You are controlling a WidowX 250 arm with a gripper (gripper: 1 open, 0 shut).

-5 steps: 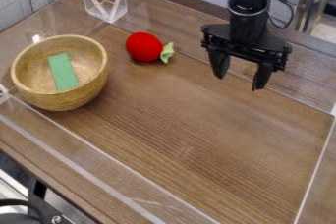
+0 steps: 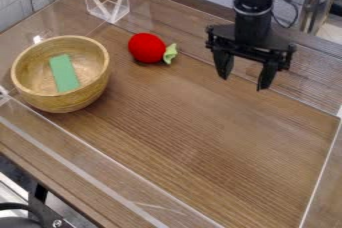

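The black robot arm with its gripper (image 2: 247, 57) stands at the back right over the wooden table (image 2: 201, 152), its fingers pointing down near the surface; whether they are open or shut is unclear at this size. To its left lies a red object (image 2: 146, 45) with a small green tip, like a strawberry or tomato toy. At the left, a wooden bowl (image 2: 94, 87) holds a green block (image 2: 63, 73).
A clear plastic V-shaped piece (image 2: 110, 4) stands at the back left. Cables run behind the arm. The middle and front of the table are bare.
The gripper has kept its place and pose at the back right. The bowl, green block and red object are where they were.
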